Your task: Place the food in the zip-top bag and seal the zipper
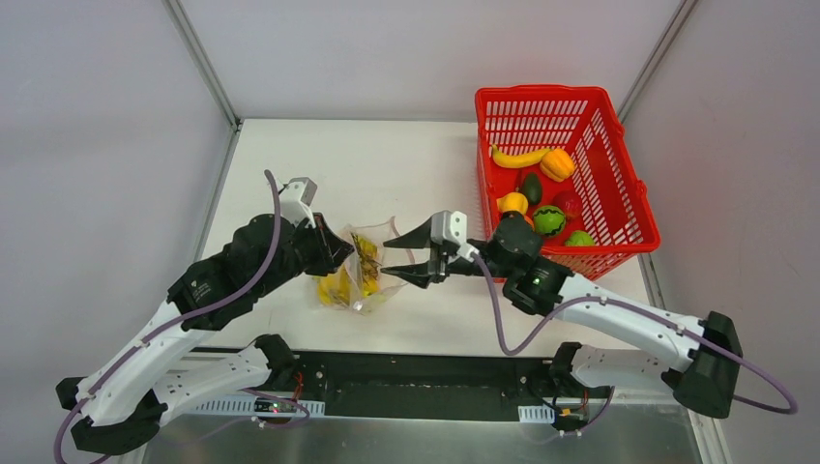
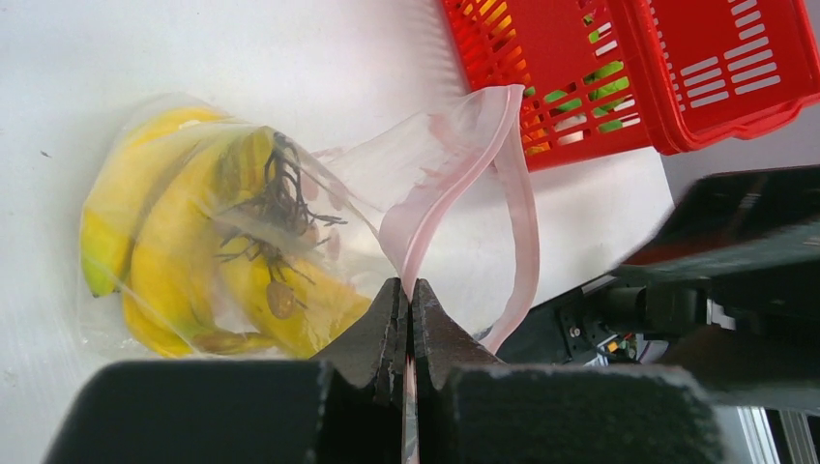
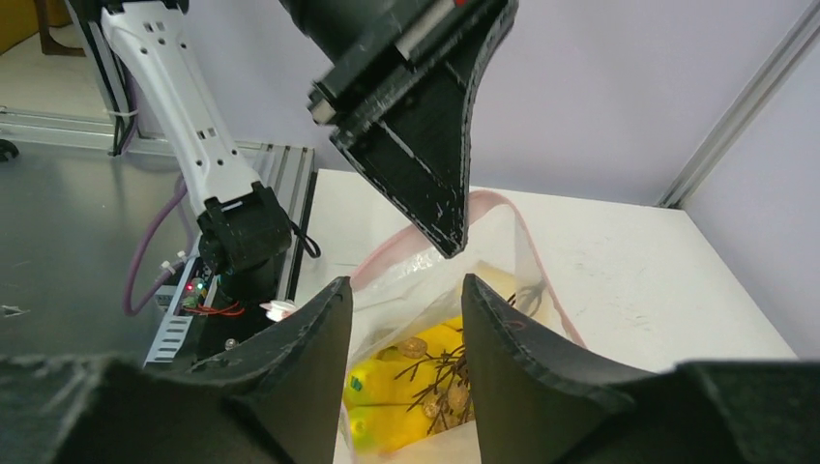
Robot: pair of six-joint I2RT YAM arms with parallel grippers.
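The clear zip top bag (image 2: 203,319) lies on the table, with yellow bananas (image 2: 169,261) and a brown grape stem (image 2: 276,193) inside. Its pinkish zipper rim (image 2: 435,193) stands up with the mouth spread apart. My left gripper is shut on one edge of that rim. In the right wrist view, the bag's open mouth (image 3: 406,271) faces the camera, with yellow food visible in it. My right gripper has its fingers apart at the right side of the mouth; nothing shows gripped between them.
A red basket (image 1: 629,208) stands at the back right, holding a banana (image 1: 519,159), a watermelon (image 1: 549,220), a pepper (image 1: 558,164) and other food. White table (image 1: 300,155) behind the bag is clear.
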